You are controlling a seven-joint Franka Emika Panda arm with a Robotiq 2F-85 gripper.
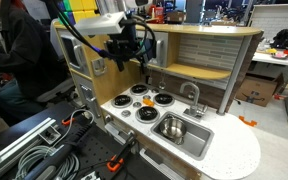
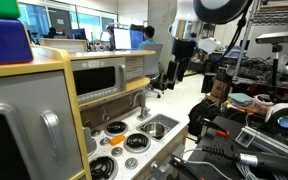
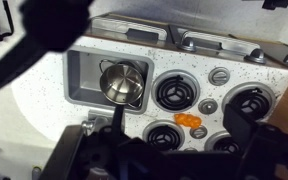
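My gripper is open, its dark fingers wide apart in the wrist view with nothing between them. It hangs well above the toy kitchen counter in exterior view 1. A shiny metal pot (image 3: 122, 83) sits inside the sink (image 3: 82, 76). A small orange object (image 3: 187, 120) lies among the stove burners (image 3: 174, 91), apart from the gripper. In exterior view 2 the same orange object (image 2: 116, 128) shows as a small spot on the stovetop.
A faucet (image 1: 193, 96) rises behind the sink. The microwave (image 2: 99, 78) and a wooden shelf (image 2: 144, 83) stand along the back. Bare white counter (image 1: 231, 151) lies to the right of the sink. Cables (image 1: 49, 160) lie in front.
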